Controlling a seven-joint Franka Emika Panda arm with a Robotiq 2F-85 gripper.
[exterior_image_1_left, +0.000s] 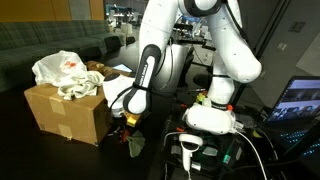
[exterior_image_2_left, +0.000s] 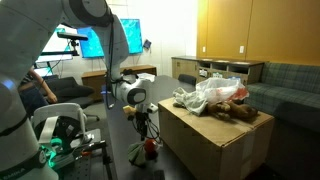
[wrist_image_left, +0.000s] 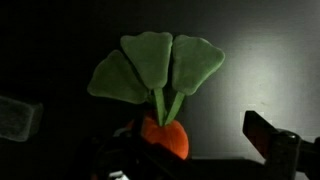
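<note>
A plush-looking vegetable toy lies on the dark tabletop, with an orange-red body (wrist_image_left: 168, 138) and three green leaves (wrist_image_left: 150, 60) spread out from it. Both parts also show in exterior view 2, the red body (exterior_image_2_left: 151, 149) close by the box and the leaves (exterior_image_2_left: 136, 153) to its left. Over the body hangs my gripper (exterior_image_1_left: 127, 123), pointing down with its fingers apart. In the wrist view the lower part of the body is hidden behind the gripper, and one dark finger (wrist_image_left: 262, 134) stands well to its right. No grip on the toy shows.
A cardboard box (exterior_image_2_left: 205, 130) stands right beside the toy, with white and greenish cloths (exterior_image_2_left: 205, 92) and a brown item (exterior_image_2_left: 232, 108) on top. Dark bare table (exterior_image_1_left: 60, 158) lies in front. A small grey object (wrist_image_left: 18, 118) sits at the wrist view's left edge.
</note>
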